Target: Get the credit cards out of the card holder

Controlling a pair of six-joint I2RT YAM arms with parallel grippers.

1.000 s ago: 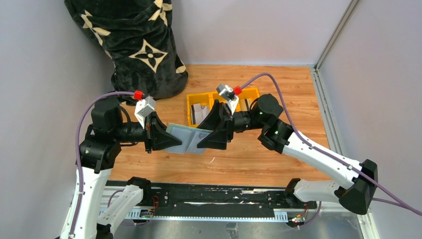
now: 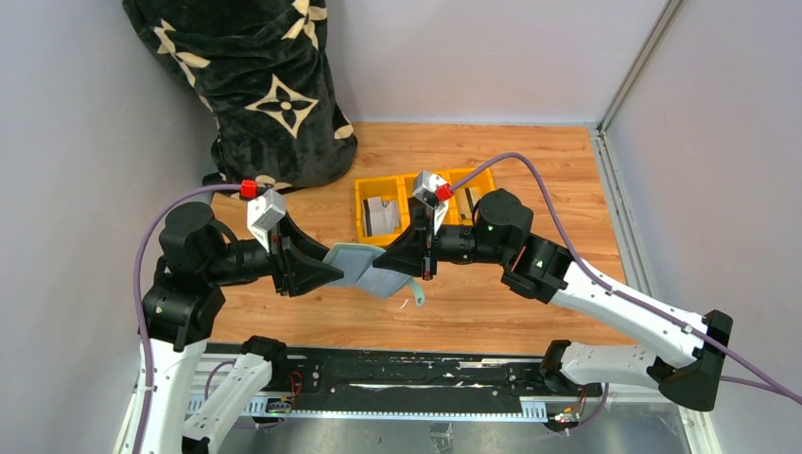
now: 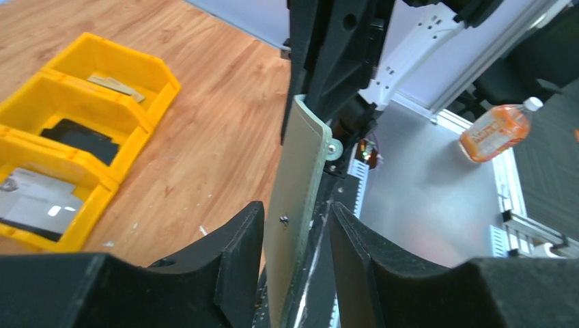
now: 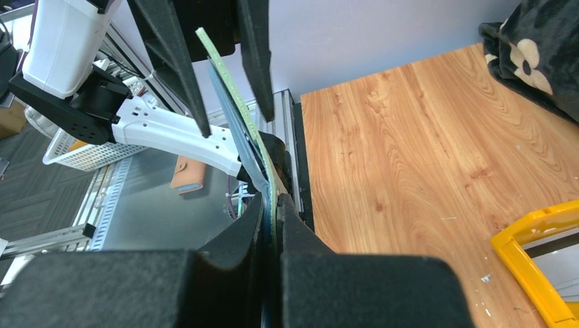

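The card holder is pale blue-green and spread like a booklet, hanging between both arms in the top view. My right gripper is shut on it, pinching the sheet. At its other end, my left gripper stands open, one finger on each side of the holder, with gaps showing. The right wrist view shows the same open left fingers straddling the holder's far edge. Whether any cards sit inside its pockets cannot be made out.
Behind the grippers, a yellow divided tray holds flat cards and dark pieces. A dark patterned cloth lies at the back left. Bare wood is free on the right.
The right gripper has closed on the holder. The left gripper has opened around its end; the holder has tilted, and its tab now shows.
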